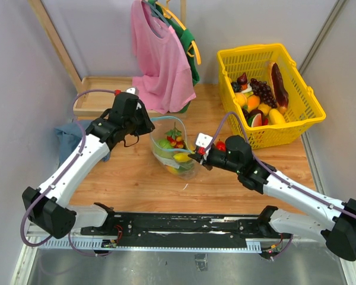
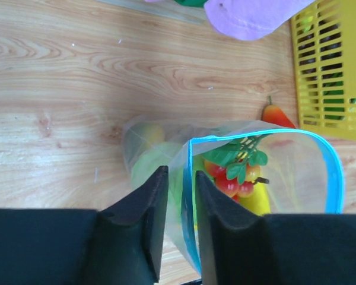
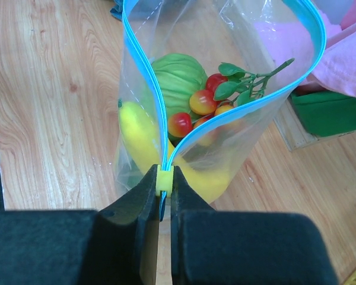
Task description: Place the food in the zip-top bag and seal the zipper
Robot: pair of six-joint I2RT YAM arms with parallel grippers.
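Note:
A clear zip top bag [image 1: 181, 168] with a blue zipper stands on the table, its mouth gaping wide. Inside lie a green round vegetable [image 3: 177, 77], a bunch of small tomatoes [image 3: 203, 102] with leaves, and a yellow fruit [image 3: 139, 134]. My right gripper is shut on the yellow zipper slider [image 3: 165, 179] at one corner of the mouth. At the opposite side of the mouth, my left gripper is part open, the blue zipper edge [image 2: 188, 196] running between its fingers; whether they touch it cannot be told.
A yellow basket [image 1: 277, 139] full of play food stands at the back right. Pink clothing [image 1: 163, 59] hangs at the back over a wooden tray [image 1: 107, 84]. Blue cloth [image 1: 68, 142] lies behind the left arm. A red pear [image 2: 275, 116] rests beside the basket.

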